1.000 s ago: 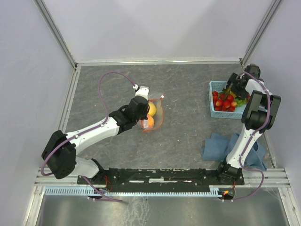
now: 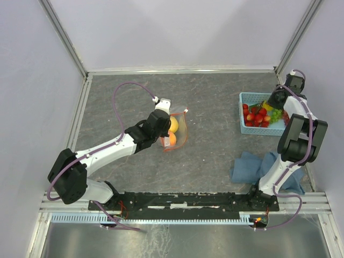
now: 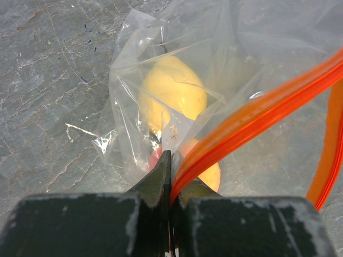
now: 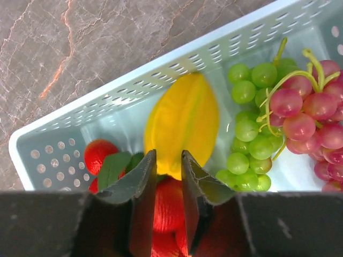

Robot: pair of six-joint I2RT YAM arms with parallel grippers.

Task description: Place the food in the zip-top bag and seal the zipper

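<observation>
The clear zip top bag (image 3: 126, 101) lies on the table with its orange zipper edge (image 3: 257, 120) gaping. Through the film show a yellow fruit (image 3: 171, 88), an orange-yellow one (image 3: 212, 174) and a bit of red. My left gripper is shut on the bag's rim by the zipper. In the light-blue basket (image 2: 241, 110), my right gripper is shut on the near end of a ridged yellow fruit (image 4: 185, 118). That fruit still sits low, beside the basket wall; the finger contact is partly hidden.
Strawberries or similar red fruit (image 4: 169, 206) lie below the right fingers. Green grapes (image 4: 249, 134) and red grapes (image 4: 319, 107) fill the basket's other side. A folded blue cloth (image 2: 246, 167) lies nearer the front. Bare table separates bag and basket.
In the top view my right gripper has shifted slightly right and toward the front over the basket, and its fingers have come closer together. The left arm and the bag stay put.
</observation>
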